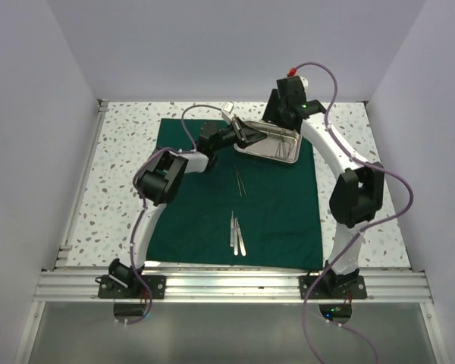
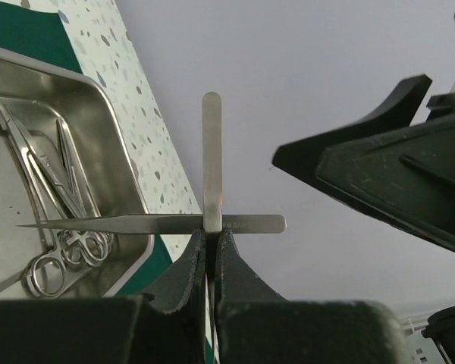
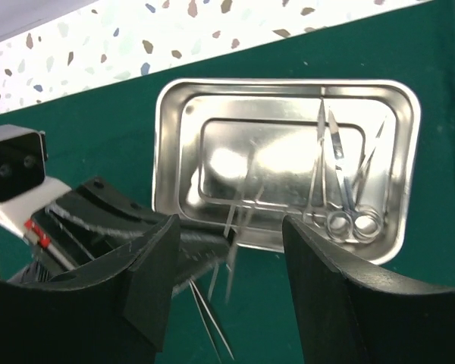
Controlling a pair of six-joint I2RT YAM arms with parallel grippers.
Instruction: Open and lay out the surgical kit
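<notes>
My left gripper [image 1: 252,138] is shut on slim metal pieces over the tray's left part. In the left wrist view, a flat upright strip [image 2: 211,152] with a rounded end crosses a pointed, tweezers-like piece [image 2: 136,224] at the fingertips. Seen from the right wrist, these pieces [image 3: 245,199] are blurred. The open right gripper is above them, its fingers apart on either side of the left fingertips; nothing is clearly held. Below sits the metal tray [image 3: 288,80], with scissors [image 3: 354,221] and other slender instruments [image 3: 318,155] at its right end.
On the green cloth [image 1: 189,205], a thin pair of instruments [image 1: 240,182] lies in front of the tray. Several handled tools [image 1: 236,236] lie side by side nearer the front edge. Bare cloth surrounds both groups. The two grippers are very close together.
</notes>
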